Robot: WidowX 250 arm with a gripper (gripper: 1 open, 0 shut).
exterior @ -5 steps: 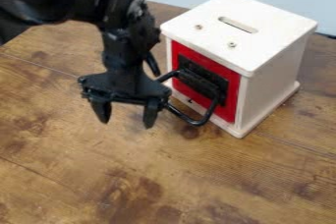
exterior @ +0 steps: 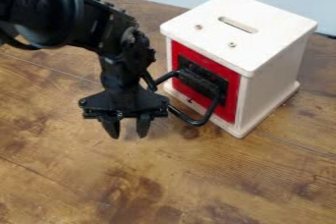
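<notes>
A white wooden box (exterior: 269,71) with a slot in its top stands at the right, a red panel (exterior: 233,110) on its front holding a black fitting and a looped black bar (exterior: 197,120). The black arm reaches in from the upper left, and its gripper (exterior: 128,128) hangs left of the box, pointing down, its fingers part open with nothing seen between them.
The wooden table (exterior: 157,184) is bare in front and to the left. A pale wall rises behind the box.
The gripper has shifted slightly and turned, and its fingers look closer together than about a second ago. The box has not visibly moved.
</notes>
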